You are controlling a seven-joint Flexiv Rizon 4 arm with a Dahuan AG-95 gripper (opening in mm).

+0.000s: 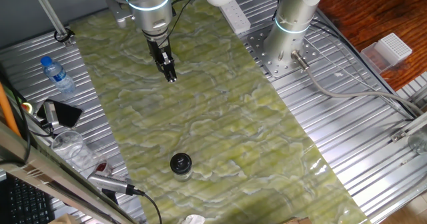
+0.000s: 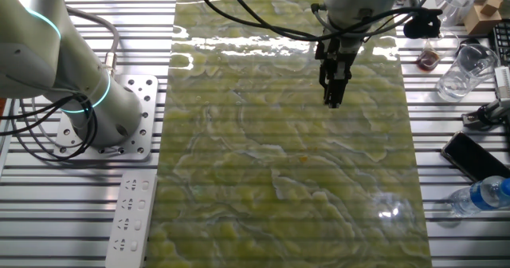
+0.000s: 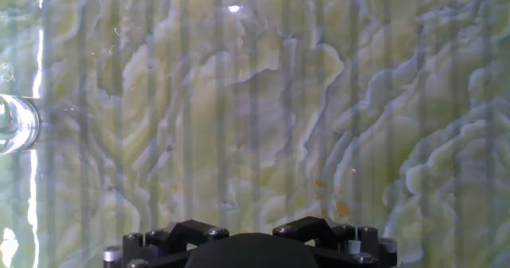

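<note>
My gripper point(image 1: 171, 79) hangs over the upper part of the green marbled sheet point(image 1: 220, 111), its black fingers pointing down. In the second exterior view the gripper point(image 2: 332, 104) hangs above the same sheet, and nothing shows beneath its tips. The fingers look close together from outside, but how wide the fingers stand is unclear. Only black linkages and a dark rounded housing show along the bottom of the wrist view; the fingertips are hidden there. A jar with a black lid point(image 1: 181, 163) stands on the sheet, well apart from the gripper.
A water bottle point(image 1: 59, 76), a phone point(image 2: 476, 157) and clear cups point(image 2: 467, 72) lie beyond the sheet's edge. A power strip point(image 2: 131, 218) lies along the opposite side. A clear glass object point(image 3: 17, 124) is cut off in the wrist view. Mid-sheet is clear.
</note>
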